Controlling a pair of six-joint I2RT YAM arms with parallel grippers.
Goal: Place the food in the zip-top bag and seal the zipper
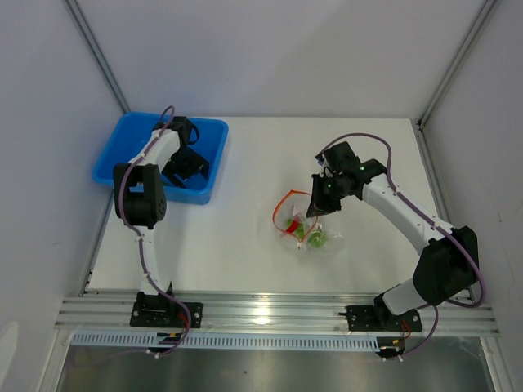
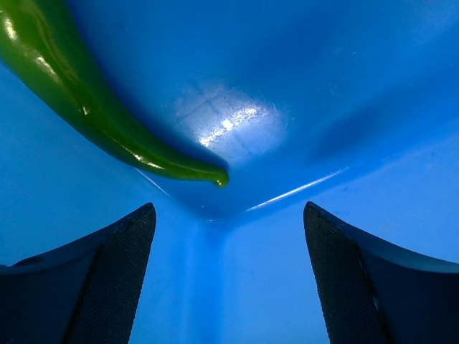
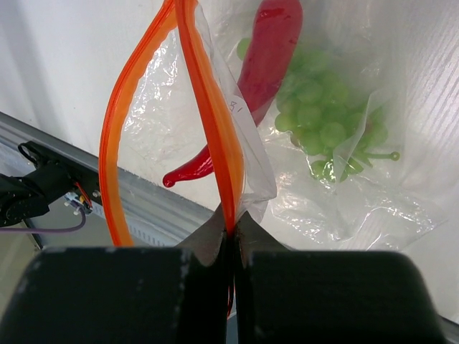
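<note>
A clear zip top bag with an orange zipper edge lies on the table, its mouth spread apart. Inside it are a red pepper and green grapes. My right gripper is shut on the orange rim of the bag. Down in the blue bin, my left gripper stands part open with nothing between its fingers. A green pepper lies on the bin floor ahead of those fingers, its tip near a corner.
The bin stands at the back left of the white table, its walls close around my left gripper. Bare table separates the bin from the bag.
</note>
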